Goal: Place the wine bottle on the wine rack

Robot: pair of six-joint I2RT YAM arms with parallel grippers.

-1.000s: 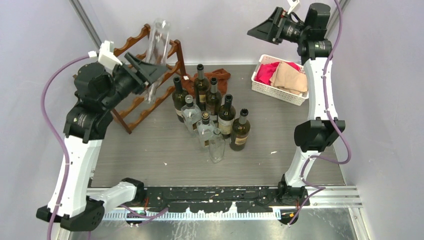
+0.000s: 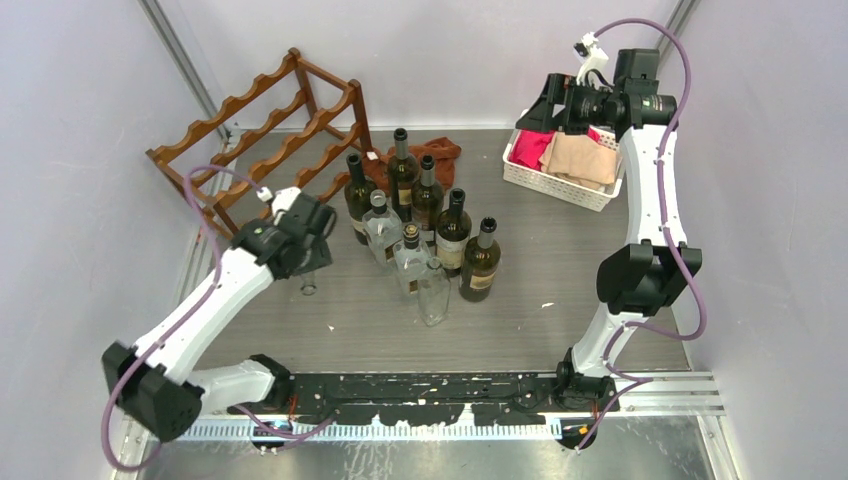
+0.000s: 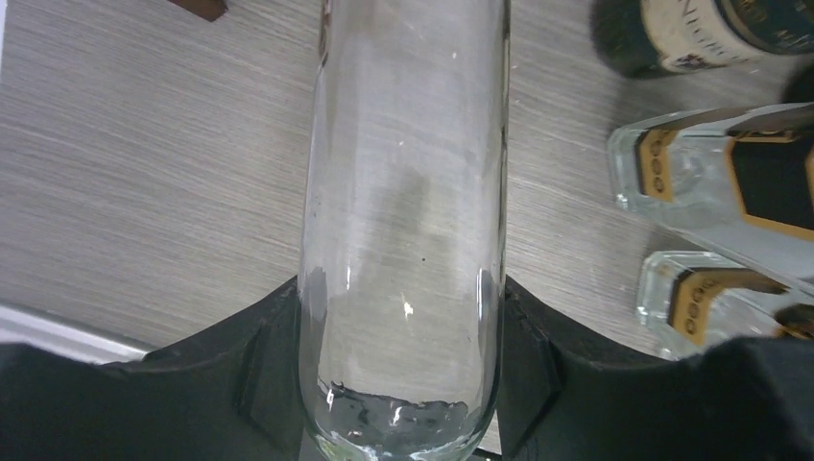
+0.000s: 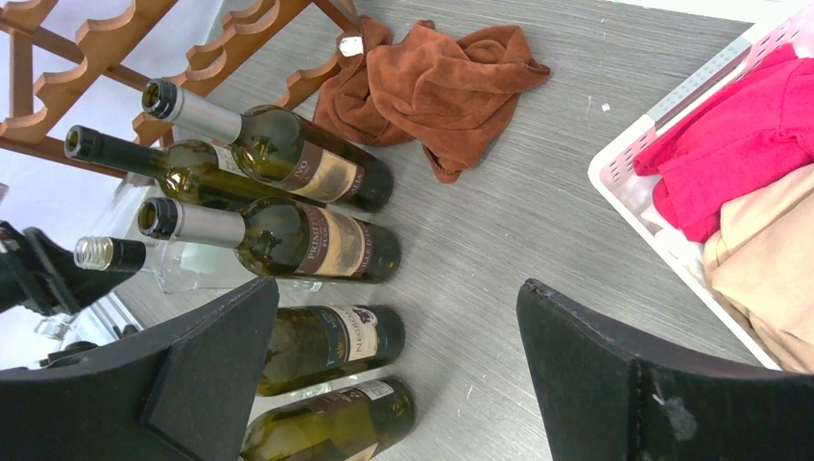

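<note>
A clear glass bottle (image 3: pixel 408 192) fills the middle of the left wrist view, with a black finger (image 3: pixel 259 370) pressed to either side. My left gripper (image 2: pixel 312 255) is shut on it, in front of the wooden wine rack (image 2: pixel 285 152). From above, the gripper hides most of this bottle; one glass end (image 2: pixel 308 285) shows below it. The bottle appears apart from the rack, whose visible slots look empty. My right gripper is open and empty, raised near the basket at the back right.
Several dark wine bottles (image 2: pixel 481 265) and clear bottles (image 2: pixel 433 298) stand mid-table, right of my left gripper. A brown cloth (image 2: pixel 440 153) lies behind them. The white basket (image 2: pixel 548 186) holds red and beige cloths. The front right of the table is clear.
My left gripper has come down and toward the front with the clear bottle, turning it away from the rack. The right gripper has shifted slightly right and forward.
</note>
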